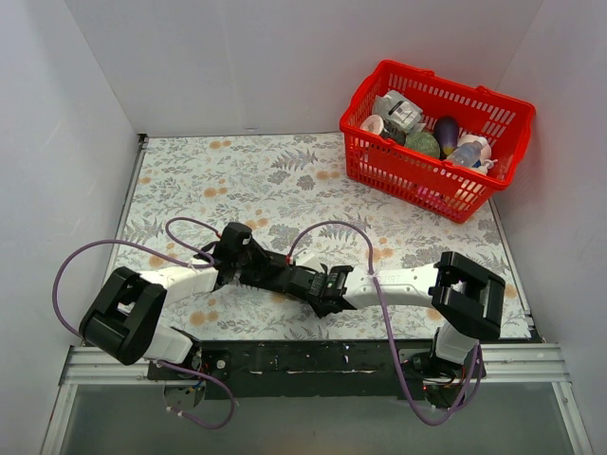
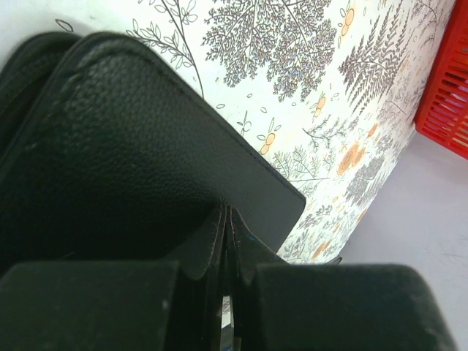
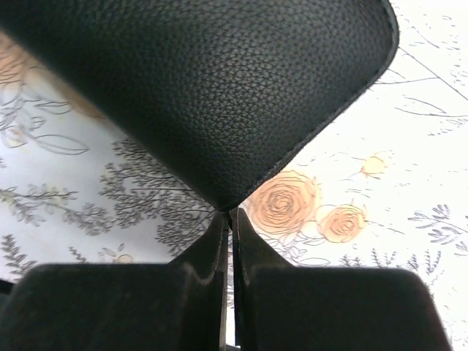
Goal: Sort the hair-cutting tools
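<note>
A black leather case (image 1: pixel 262 276) lies at the table's front middle, partly covered by both arms in the top view. The left wrist view shows its grained face (image 2: pixel 139 153) with stitched edges and a second layer at the far left. My left gripper is shut, its tips against that face near one end, with nothing visible between them. In the right wrist view, a corner of the case (image 3: pixel 241 95) runs down into the tips of my right gripper, which appears shut on that thin corner. No cutting tools are in sight; the inside of the case is hidden.
At the back right stands a red basket (image 1: pixel 408 169) holding several items, among them an eggplant (image 1: pixel 446 134) and a clear bottle (image 1: pixel 465 154). The back left of the patterned table (image 1: pixel 218 171) is bare. Purple cables (image 1: pixel 379 284) loop over both arms.
</note>
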